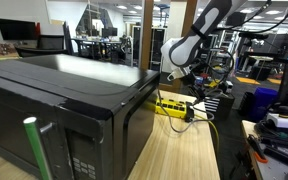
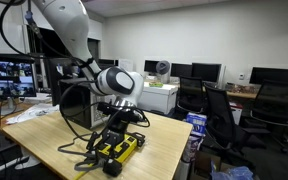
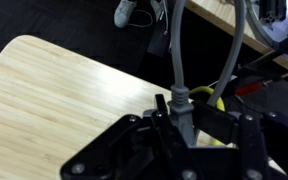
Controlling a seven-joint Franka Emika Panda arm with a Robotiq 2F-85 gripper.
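Note:
The grey plug of a cable (image 3: pixel 180 92) sits between the black fingers of my gripper in the wrist view, and the fingers are shut on it. From the plug, the grey cable runs up the picture in a loop. Behind it shows a small part of something yellow (image 3: pixel 220 103). A yellow power strip (image 1: pixel 172 107) lies on the wooden table near the far end in exterior view 1, with my gripper close beside it. In exterior view 2 the arm partly hides the yellow strip (image 2: pixel 127 153).
A large black microwave-like box (image 1: pixel 89 105) fills the left of exterior view 1. Bare tabletop (image 3: pixel 59 110) spreads left of my gripper in the wrist view, ending at a rounded edge. Grey and yellow cables trail near the strip. Office chairs (image 2: pixel 224 120) stand beyond the table.

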